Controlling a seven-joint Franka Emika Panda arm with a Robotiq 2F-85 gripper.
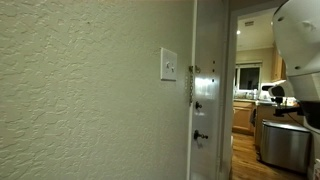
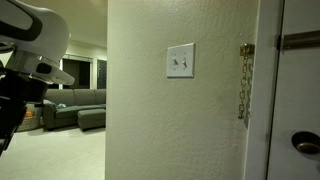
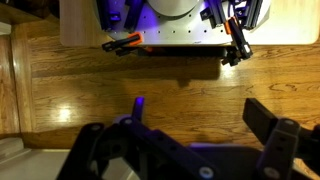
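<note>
In the wrist view my gripper is open, its two dark fingers wide apart over bare wooden floor with nothing between them. A white double light switch is fixed to the textured wall, and the same switch plate shows in exterior view 1. Beside it stands a white door with a dark handle; a brass door chain hangs at its edge. My white arm is at the left of exterior view 2, well apart from the switch.
A metal trash bin stands in the kitchen beyond the doorway. Behind the arm is a grey sofa. The robot's base plate with cables lies at the top of the wrist view; the wood floor below it is mostly clear.
</note>
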